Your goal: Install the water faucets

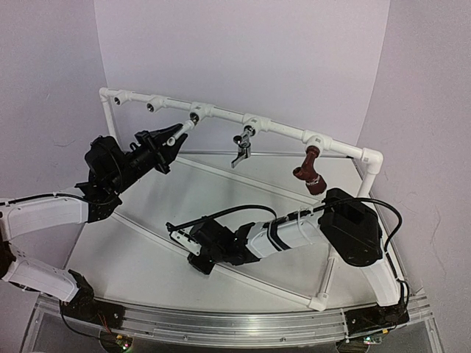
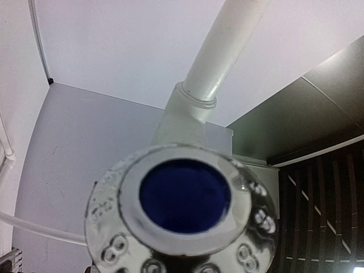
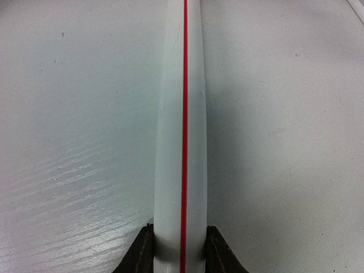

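Note:
A slim white faucet [image 1: 181, 132] is held by my left gripper [image 1: 171, 142], which is shut on it. The faucet's far end is at the mouth of the third white tee [image 1: 202, 110] on the upper pipe; I cannot tell how far it is seated. In the left wrist view a round chrome part with a blue centre [image 2: 185, 196] fills the lower middle and hides the fingers. A chrome faucet [image 1: 242, 149] and a brown faucet [image 1: 310, 173] hang in the two tees to the right. My right gripper is shut on the white lower pipe [image 3: 172, 142] with a red stripe.
Two tees on the left, one of them the second tee [image 1: 155, 104], are empty. White pipe [image 1: 224, 114] forms a slanted frame over the pale board. The right arm [image 1: 294, 232] lies across its lower right; a metal rail [image 1: 221, 323] runs along the front.

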